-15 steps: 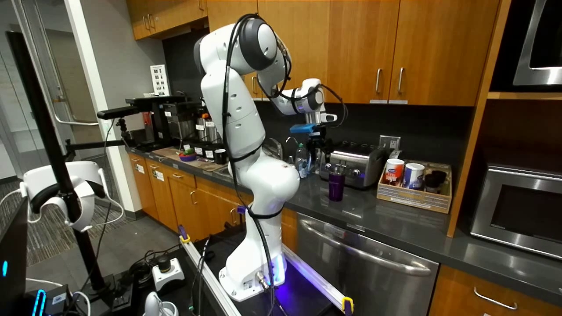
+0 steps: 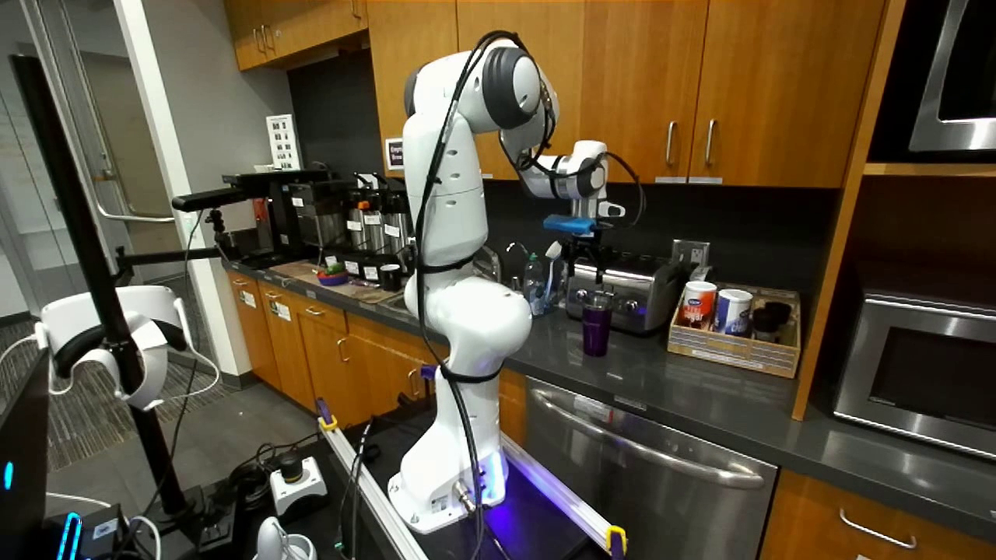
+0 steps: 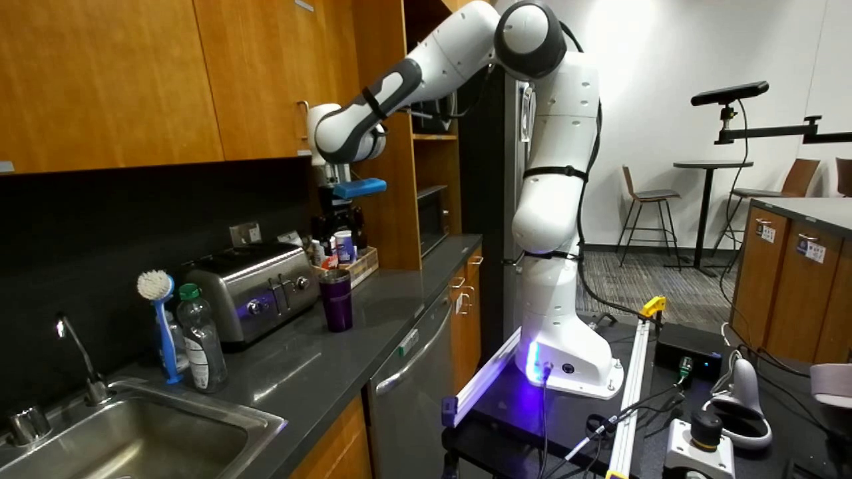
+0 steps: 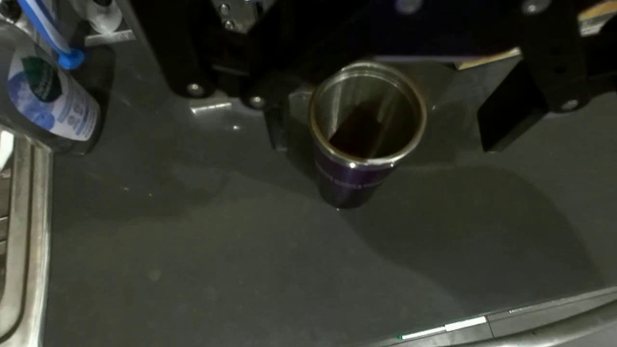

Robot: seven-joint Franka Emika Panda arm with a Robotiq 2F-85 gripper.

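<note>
A purple tumbler with a shiny metal rim (image 4: 353, 179) stands upright on the dark counter, its mouth facing up. Something dark shows inside, whether shadow or contents I cannot tell. My gripper hangs above the counter with its fingers wide apart. From the wrist, one black finger (image 4: 277, 124) appears left of the tumbler's rim and the other well to the right, with nothing gripped. From outside, the same tumbler (image 2: 597, 327) lies just below my gripper, close in front of the toaster. In the other exterior view the tumbler (image 3: 336, 302) is on the counter, clear of the gripper.
A silver toaster (image 3: 251, 287) sits behind the tumbler against the wall. To its right is a cardboard box (image 2: 733, 356) of canisters. A clear bottle (image 3: 201, 343), a blue brush (image 3: 168, 343) and the sink (image 3: 263, 427) are on the other side. The counter's front strip is bare.
My arm has swung to the right in exterior view 1 and its upper part stands straighter. The gripper has come from left of the tumbler to above it. The tumbler has stayed put.
</note>
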